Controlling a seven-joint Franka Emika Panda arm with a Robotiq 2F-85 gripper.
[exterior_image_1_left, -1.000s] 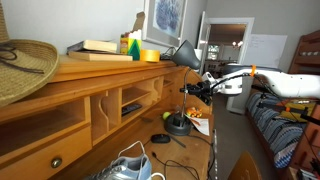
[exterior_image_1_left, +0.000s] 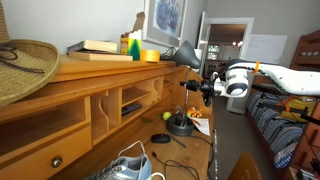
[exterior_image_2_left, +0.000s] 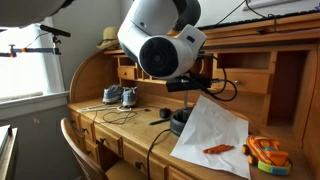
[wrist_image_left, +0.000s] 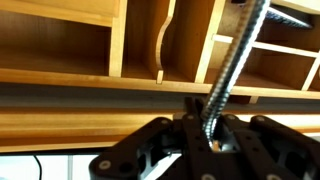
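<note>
A desk lamp with a grey shade (exterior_image_1_left: 187, 55) stands on the wooden desk, its round dark base (exterior_image_1_left: 180, 124) resting on the desktop. My gripper is shut on the lamp's ribbed metal neck (wrist_image_left: 236, 70), which runs up and to the right through the wrist view. From the side, the gripper (exterior_image_1_left: 203, 88) reaches the neck below the shade. In exterior view 2 the arm (exterior_image_2_left: 165, 55) hides the shade and much of the neck; the base (exterior_image_2_left: 180, 121) shows below.
White paper (exterior_image_2_left: 212, 130) with an orange object (exterior_image_2_left: 218, 149) on it lies beside the base. A colourful toy (exterior_image_2_left: 267, 154) sits farther right. Shoes (exterior_image_1_left: 128, 166), a dark mouse (exterior_image_1_left: 160, 138) and cables are on the desk. Cubbyholes (wrist_image_left: 60, 45) line the back.
The arm's wrist has turned and lifted slightly in exterior view 1. The lamp's shade has shifted a little to the right, while the base appears to stay in place.
</note>
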